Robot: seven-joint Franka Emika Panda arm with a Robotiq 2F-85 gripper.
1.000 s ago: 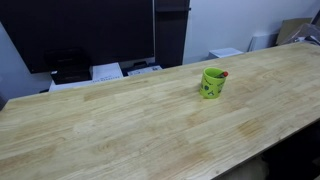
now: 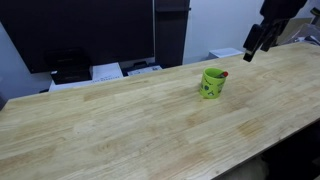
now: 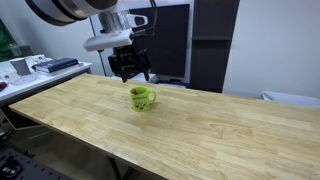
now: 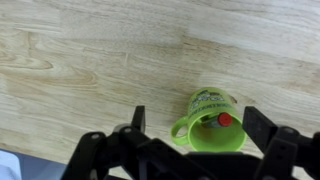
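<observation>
A lime-green mug (image 2: 211, 84) with dark printed marks stands upright on the wooden table. Its handle (image 4: 180, 131) shows in the wrist view. Inside the mug is a small item with a red end (image 4: 225, 119); the rest of it is too small to make out. My gripper is open, its fingers (image 4: 257, 126) apart with nothing held. In exterior view 1 the gripper (image 2: 261, 47) hangs above the table, up and to the right of the mug. Exterior view 2 has the gripper (image 3: 134, 75) in the air above the mug.
The wooden table (image 2: 100, 130) is bare around the mug, with wide free room. Behind its far edge stand a dark screen (image 2: 75, 30) and white boxes (image 2: 105, 72). A side desk with assorted items (image 3: 40, 72) stands at the left in exterior view 2.
The arm has come into exterior view 1 from the upper right and moved down and left toward the mug. The mug has stayed in place.
</observation>
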